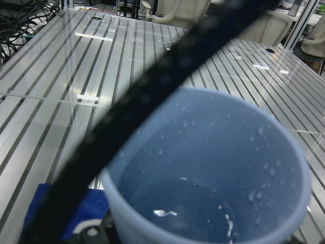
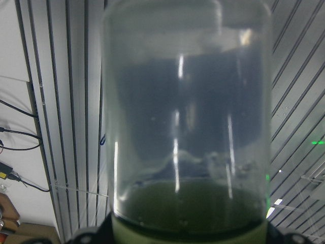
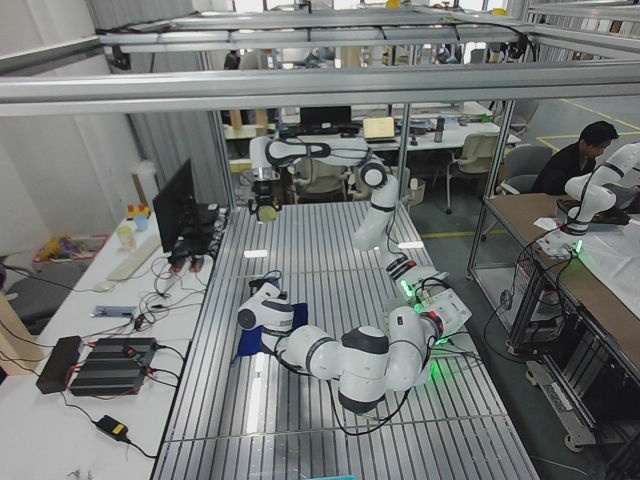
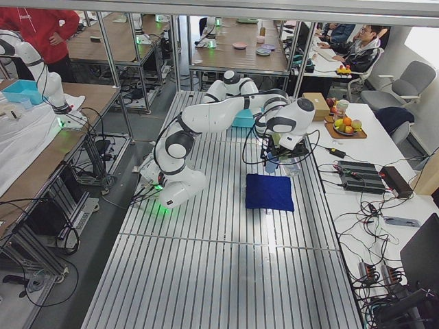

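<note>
A blue cup [image 1: 213,152] with droplets and some liquid inside fills the left wrist view; my left gripper [image 4: 272,152] is shut on it, above the table beside a dark blue cloth [image 4: 269,192]. In the right wrist view a clear container [image 2: 185,101] with a green lower part is held in my right gripper, which is shut on it. In the camera left view that right gripper [image 3: 266,208] is raised over the far end of the table.
The slatted table [image 4: 192,281] is largely bare. A teal bin [image 4: 243,118] is at one end. A side desk [image 3: 60,420] holds a monitor [image 3: 176,205], black boxes and cables along the table's edge.
</note>
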